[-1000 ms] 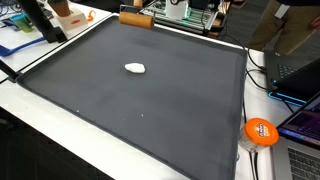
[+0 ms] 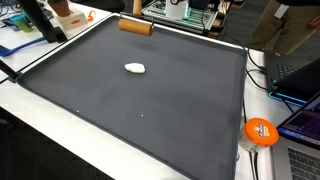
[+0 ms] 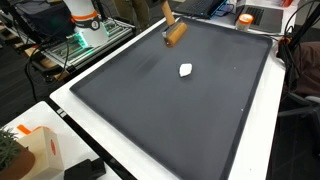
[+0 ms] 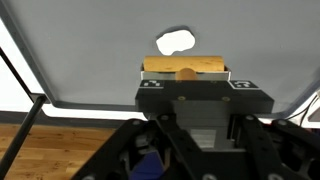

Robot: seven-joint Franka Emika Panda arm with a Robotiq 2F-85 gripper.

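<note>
A wooden mallet-like tool with a cylindrical head is at the far edge of the dark grey board. Its narrower handle runs up out of the frame in both exterior views. From the wrist camera, the wooden head lies crosswise just beyond my gripper, whose dark fingers are closed with the tool between them. The grip on the handle itself is mostly hidden. A small white piece lies flat on the board, apart from the tool; the wrist view shows this white piece beyond the head.
An orange-lidded container stands off the board's right side, near a laptop. Potted plant and clutter occupy the near left corner in exterior view 2. Most of the board is bare.
The wooden head has shifted slightly toward the viewer in exterior view 1, nearer the white piece. The white piece has stayed where it was.
</note>
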